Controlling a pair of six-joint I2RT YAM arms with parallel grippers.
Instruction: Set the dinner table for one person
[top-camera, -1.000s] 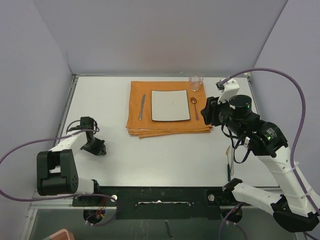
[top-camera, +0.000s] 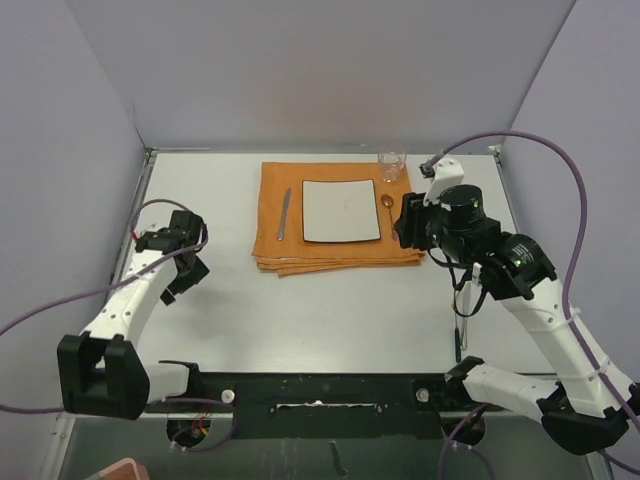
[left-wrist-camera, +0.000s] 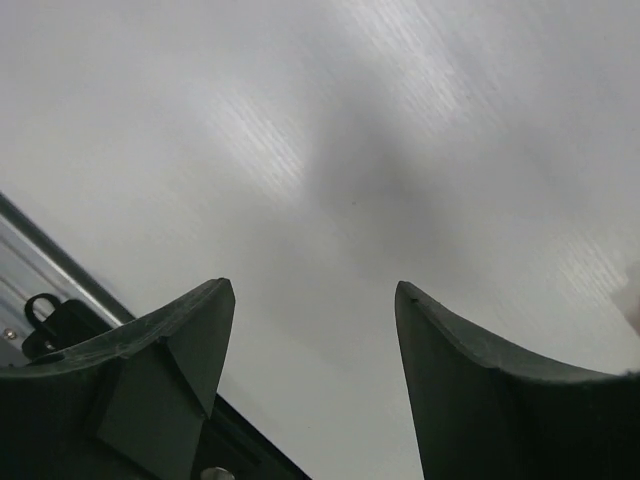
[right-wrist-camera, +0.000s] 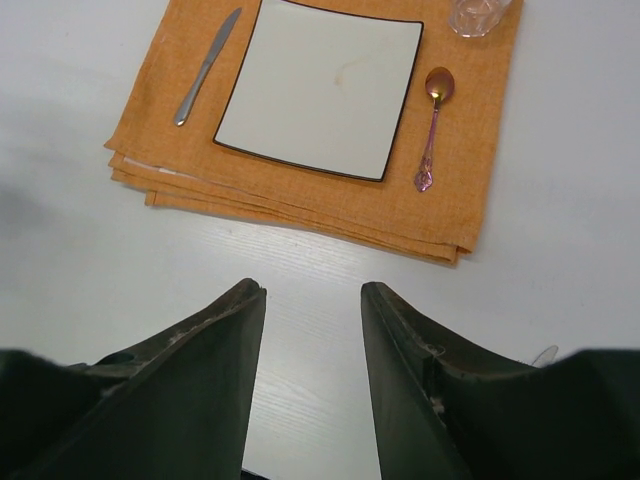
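An orange placemat stack (top-camera: 280, 250) holds a white square plate (top-camera: 340, 212), with a knife (top-camera: 285, 215) to its left, a spoon (top-camera: 390, 215) to its right and a glass (top-camera: 391, 166) at the back right. My left gripper hangs open over bare white table at the left, nothing between its fingers. My right gripper is above the table at the right, facing the place setting; its fingertips stand apart in the right wrist view, with nothing visible between them, and its full state is unclear.
More utensils (top-camera: 462, 320) lie at the right of the table, partly behind my right arm. The front middle and left of the white table (top-camera: 290, 320) are clear. Walls bound the sides and back.
My left arm has shifted and lifted at the left side of the table. My right arm has moved slightly left. The place setting is unchanged.
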